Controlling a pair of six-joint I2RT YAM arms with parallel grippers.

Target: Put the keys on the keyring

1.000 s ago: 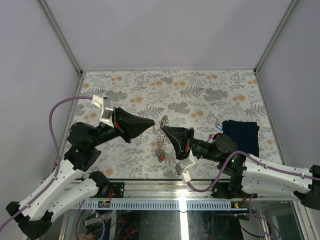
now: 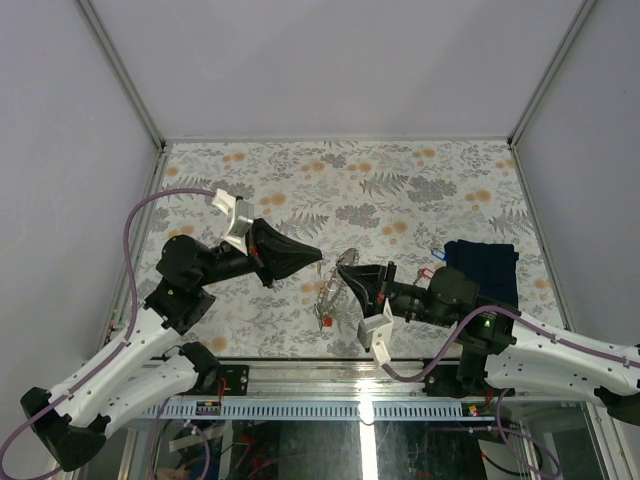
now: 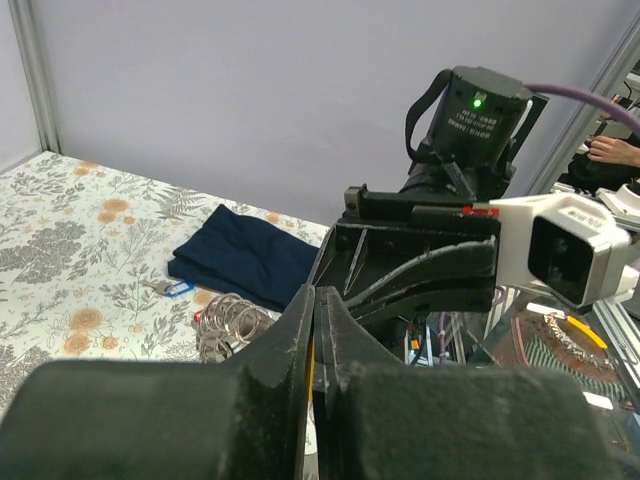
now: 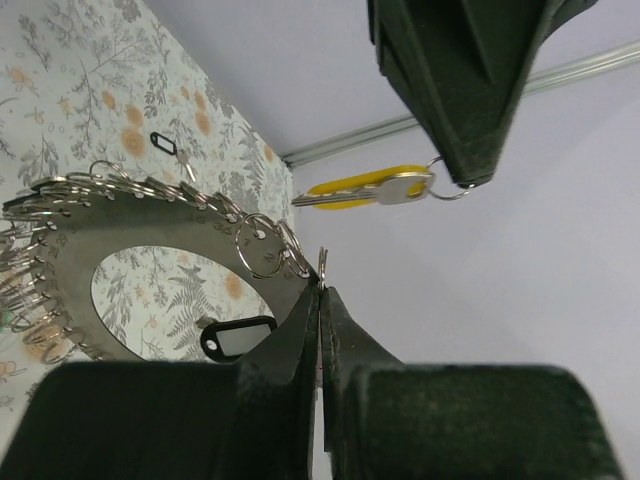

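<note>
In the right wrist view, the keyring (image 4: pixel 200 225), a curved metal plate lined with many small wire loops, is at the tips of my right gripper, which is shut on a loop at its end. Seen from the top, the keyring (image 2: pixel 333 285) hangs below the right gripper (image 2: pixel 340 268). My left gripper is shut on the thin ring of a key (image 4: pixel 402 188) with a yellow tag (image 4: pixel 340 188); key and tag dangle above the plate's end, apart from it. The left gripper (image 2: pixel 320 256) points right, close to the other one.
A dark blue cloth (image 2: pixel 483 270) lies at the right. Beside it lie a blue-tagged key (image 2: pixel 437 254) and a red tag (image 2: pixel 425 273). One black-tagged key (image 4: pixel 163 143) rests on the patterned table; another black tag (image 4: pixel 238 340) shows by the plate. The table's back is clear.
Both grippers have shifted rightward, the left one following the right. The hanging keyring has moved right with the right gripper and now hangs more slanted.
</note>
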